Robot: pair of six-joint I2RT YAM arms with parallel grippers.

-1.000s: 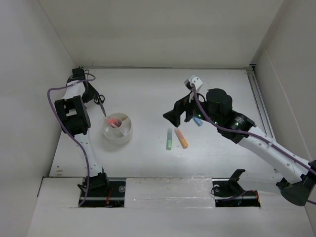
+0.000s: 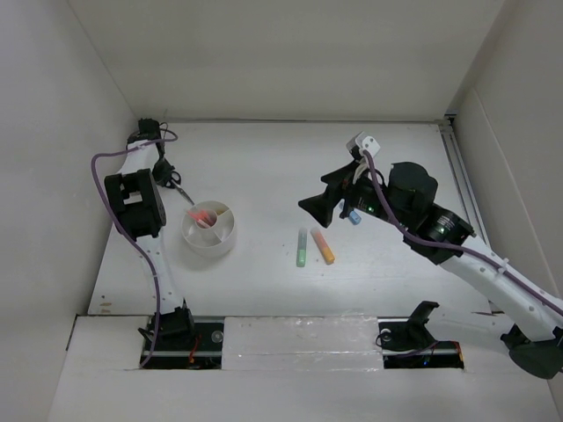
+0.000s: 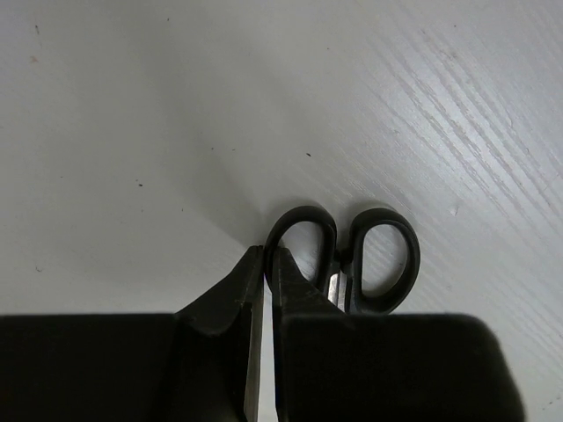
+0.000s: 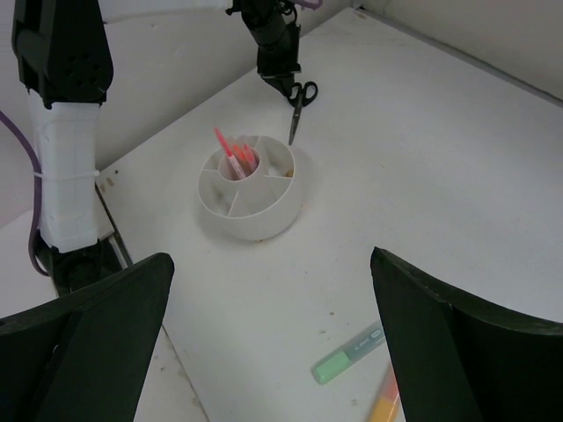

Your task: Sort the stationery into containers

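Note:
A pair of black-handled scissors (image 3: 409,272) lies on the white table, and my left gripper is shut on the rim of one handle loop. Their blades are mostly hidden in the left wrist view; from the right wrist view the scissors (image 4: 297,110) point toward the round white organizer (image 4: 255,220). Pink and orange pens (image 4: 236,163) stand in its centre cup. My right gripper (image 2: 318,207) hangs above the table, its fingers (image 4: 97,338) wide apart and empty. A green marker (image 2: 302,248), an orange marker (image 2: 323,246) and a blue item (image 2: 354,217) lie loose.
Walls close in the table at the back and both sides, the left arm working near the left wall (image 2: 53,158). Bare table (image 2: 255,167) spreads between the organizer and the right arm.
The scissors have turned. The right arm has moved slightly right.

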